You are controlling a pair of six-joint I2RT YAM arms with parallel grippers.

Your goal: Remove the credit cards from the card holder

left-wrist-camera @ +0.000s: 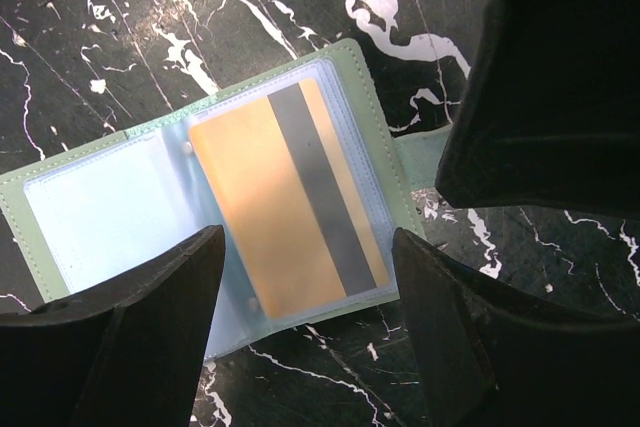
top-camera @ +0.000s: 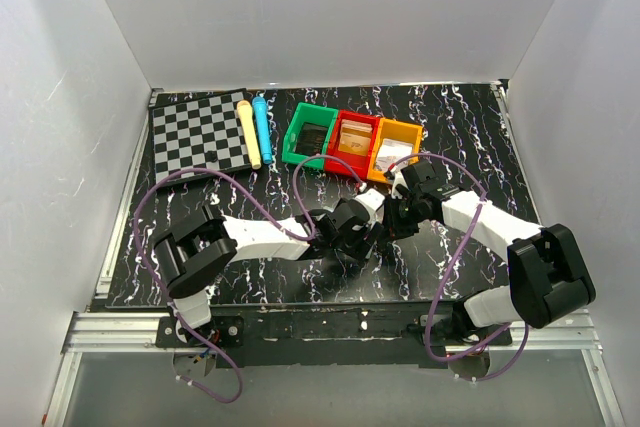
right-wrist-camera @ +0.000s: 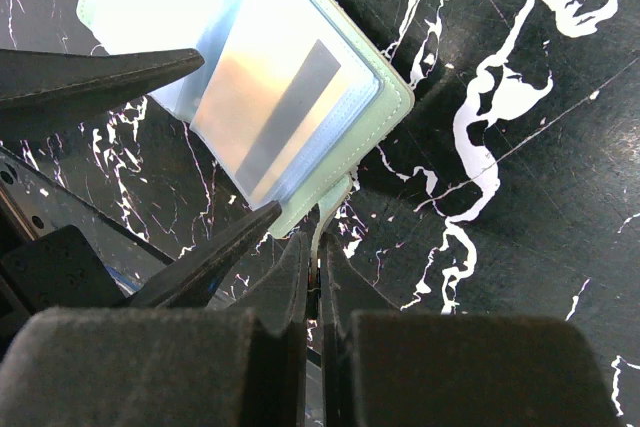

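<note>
An open green card holder [left-wrist-camera: 377,127] is held up above the marble table, with an orange card with a dark stripe [left-wrist-camera: 265,207] in the right clear sleeve and white in the left. My left gripper is over that card, its fingers apart at either side, nothing seen held. My right gripper is shut on the holder's thin strap or edge at its side. In the top view both grippers mostly hide the holder.
Green [top-camera: 311,115], red [top-camera: 337,160] and orange [top-camera: 405,132] bins stand at the back, beside a checkerboard [top-camera: 190,137] and two rollers [top-camera: 262,130]. The front table area beside the arms is clear.
</note>
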